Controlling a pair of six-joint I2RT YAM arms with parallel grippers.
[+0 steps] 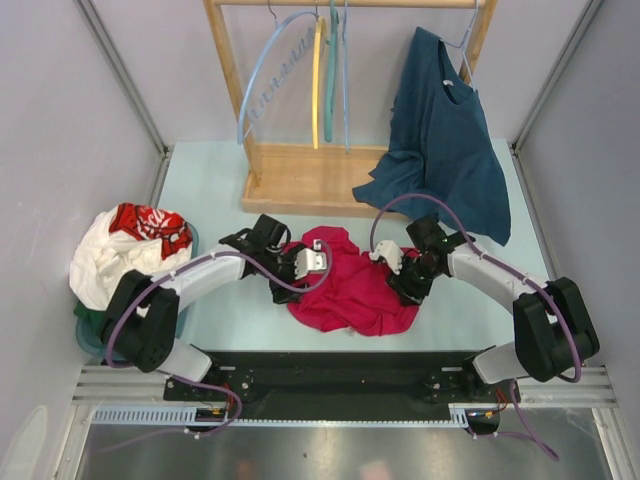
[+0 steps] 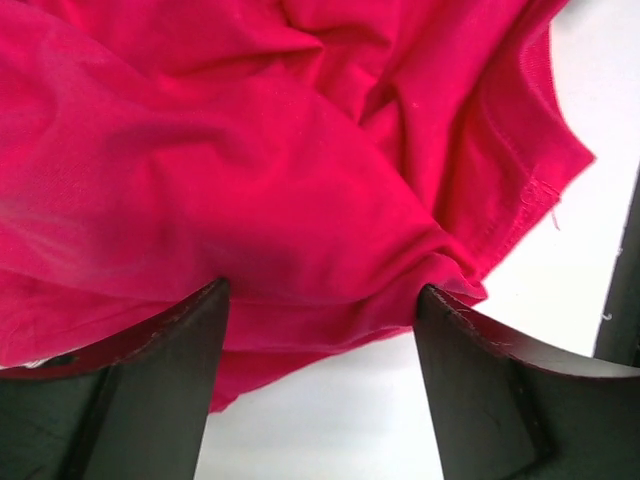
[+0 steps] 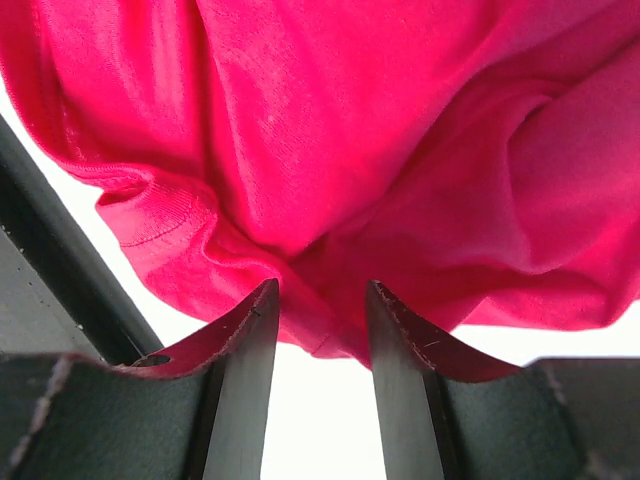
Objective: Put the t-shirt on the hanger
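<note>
A red t-shirt [image 1: 350, 290] lies crumpled on the pale table between my grippers; it fills both wrist views. My left gripper stands open over its left edge, folded cloth lying between and under its fingertips. My right gripper is open over a hem at the shirt's other edge, the fingertips close to the cloth. Behind the shirt, a wooden rack [image 1: 308, 175] holds empty hangers, among them a yellow one [image 1: 316, 90] and a teal one [image 1: 331, 75].
A dark blue shirt [image 1: 430, 140] hangs from the rack's right side, draping onto the table. A bin of white and red clothes [image 1: 125, 260] sits at the left. The table's front edge runs just below the red shirt.
</note>
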